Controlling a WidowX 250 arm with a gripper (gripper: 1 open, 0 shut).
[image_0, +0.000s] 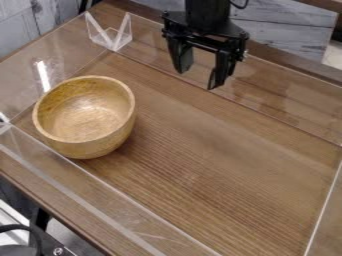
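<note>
My black gripper (203, 62) hangs at the top centre of the camera view, above the back part of the wooden tabletop (227, 170). It stands open, with two dark downward fingers and nothing seen between them.
A large tan oval bowl (83, 120) sits at the left. A clear, angular plastic object (110, 32) is at the back left. A grey marbled panel (287, 30) runs along the back. The middle and right of the table are clear.
</note>
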